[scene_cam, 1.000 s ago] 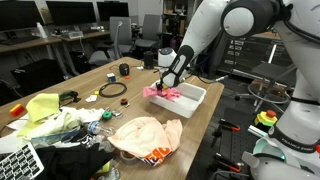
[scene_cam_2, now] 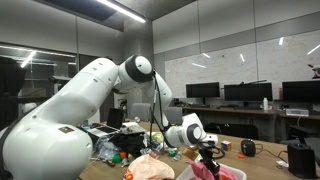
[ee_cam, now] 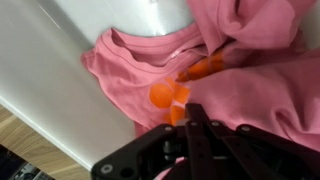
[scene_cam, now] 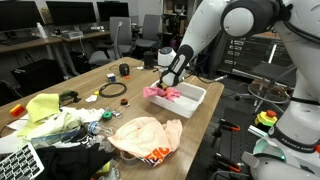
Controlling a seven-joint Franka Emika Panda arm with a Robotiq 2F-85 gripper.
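A pink cloth (scene_cam: pixel 163 94) with an orange print lies in the white bin (scene_cam: pixel 190 107), bunched toward the bin's left side. The wrist view shows the cloth (ee_cam: pixel 135 75) close up, its folds spread around my fingertips. My gripper is shut, pointing down into the cloth, its tips against or very near the fabric. Whether a fold is pinched between the fingers is hidden. In exterior view 2 the same pink cloth (scene_cam_2: pixel 203 172) shows under the arm at the lower edge.
Left of the bin, a peach-coloured cloth (scene_cam: pixel 146 137) lies on the table. Further left are a yellow cloth (scene_cam: pixel 42 106), dark cloths (scene_cam: pixel 78 160) and clutter. A coiled black cable (scene_cam: pixel 113 90) lies farther back. The bin's right part is bare.
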